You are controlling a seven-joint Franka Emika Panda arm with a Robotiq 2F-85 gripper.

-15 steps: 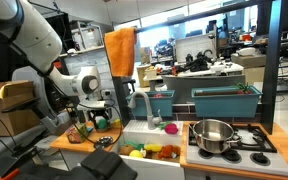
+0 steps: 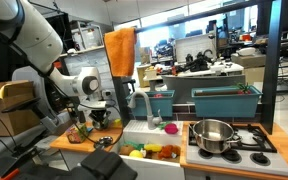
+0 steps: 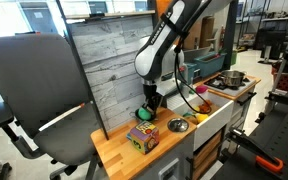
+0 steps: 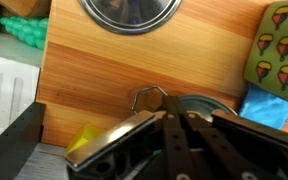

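Note:
My gripper (image 3: 154, 105) points down over the left counter and looks shut; its dark body covers much of the lower wrist view. Under it lies a grey round pan (image 4: 206, 103) with a wire handle (image 4: 149, 97) jutting out. A green item (image 3: 147, 114) shows by the fingers in the second exterior view. Whether anything thin sits between the fingertips is hidden. A round metal lid (image 4: 131, 10) lies on the wood, and a yellow object (image 4: 84, 137) peeks out beside the gripper.
A colourful box (image 3: 143, 137) stands near the counter's front. Patterned cloth (image 4: 276, 45) with blue trim (image 4: 267, 107) lies by the pan; green grapes (image 4: 26, 30) are at the opposite corner. The sink (image 2: 152, 135) holds several coloured items. A steel pot (image 2: 214, 134) sits on the stove.
My gripper has come down slightly among the things on the left counter and covers more of the green item. Everything else looks unmoved.

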